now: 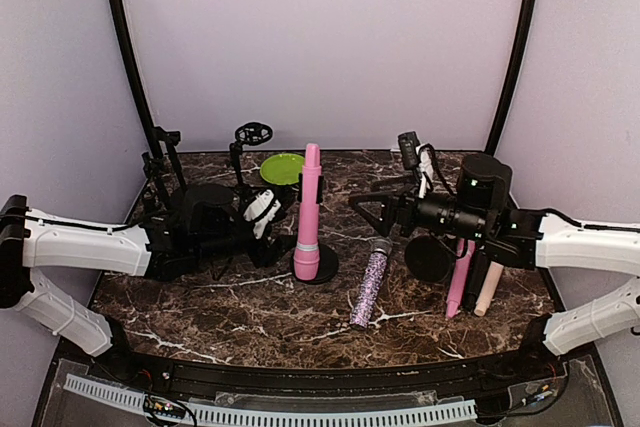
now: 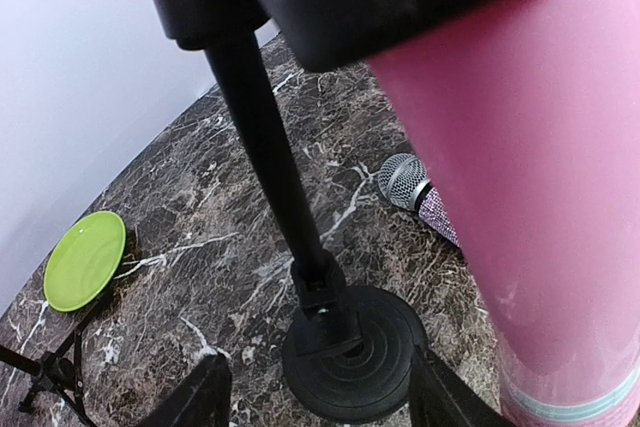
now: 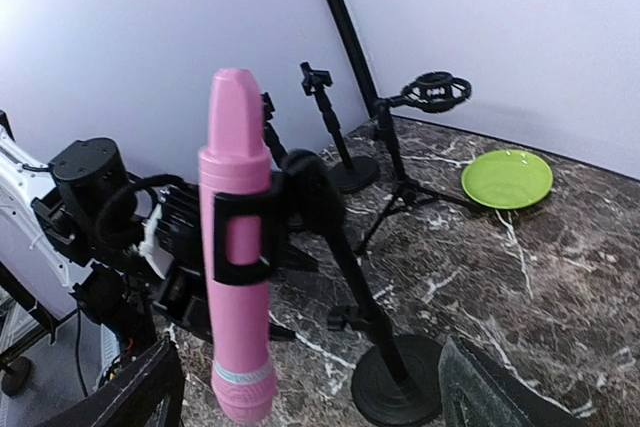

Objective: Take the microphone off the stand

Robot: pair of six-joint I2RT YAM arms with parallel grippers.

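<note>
A pink microphone (image 1: 309, 212) hangs upright in the clip of a black stand, whose round base (image 2: 352, 367) rests on the table. In the right wrist view the microphone (image 3: 240, 337) sits in the black clip, in front of the pole. My left gripper is close beside the stand, its fingers apart near the pole and base, with nothing seen held. My right gripper (image 1: 375, 209) stands open to the right of the microphone; in the right wrist view its fingertips (image 3: 485, 392) frame the stand's lower part.
A glittery microphone (image 1: 368, 287) lies right of the stand. Pink, black and beige microphones lie at the right near a round black base (image 1: 428, 259). A green plate (image 1: 282, 168) and several other stands are at the back left. The front middle of the table is fairly clear.
</note>
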